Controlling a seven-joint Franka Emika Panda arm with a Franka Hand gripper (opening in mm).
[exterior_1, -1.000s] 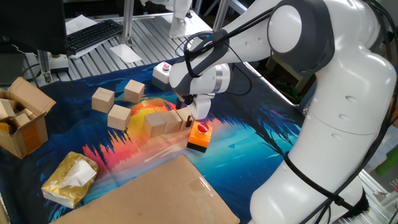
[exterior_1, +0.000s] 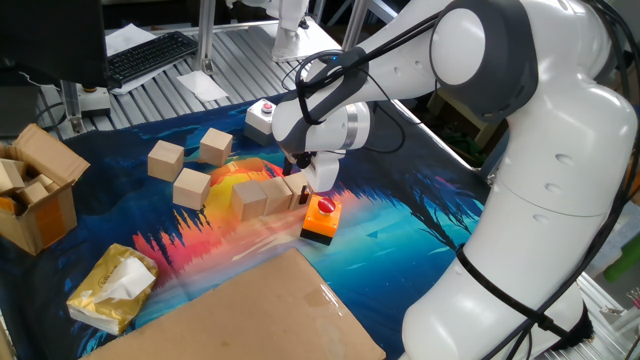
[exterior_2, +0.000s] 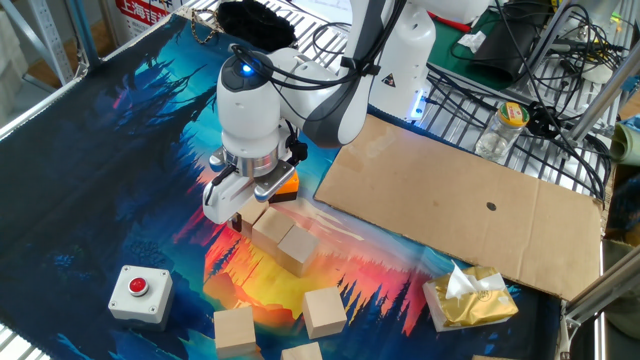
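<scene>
Three plain wooden blocks form a touching row on the printed cloth: an outer block (exterior_1: 249, 200), a middle block (exterior_1: 277, 195) and an end block (exterior_1: 296, 184) under my hand. My gripper (exterior_1: 298, 186) is lowered over that end block, with a dark finger (exterior_1: 304, 197) showing along its side in exterior view 1. From the other side, in exterior view 2, a fingertip (exterior_2: 237, 222) shows at the left of the end block (exterior_2: 252, 212). The hand hides much of the other finger, so whether the pads press on the block cannot be made out.
An orange box with a red button (exterior_1: 321, 219) stands close beside the gripper. Loose blocks (exterior_2: 324, 313) lie apart from the row. A white button box (exterior_2: 141, 296), tissue pack (exterior_2: 470, 298), cardboard sheet (exterior_2: 470, 200) and open carton (exterior_1: 38, 195) surround the area.
</scene>
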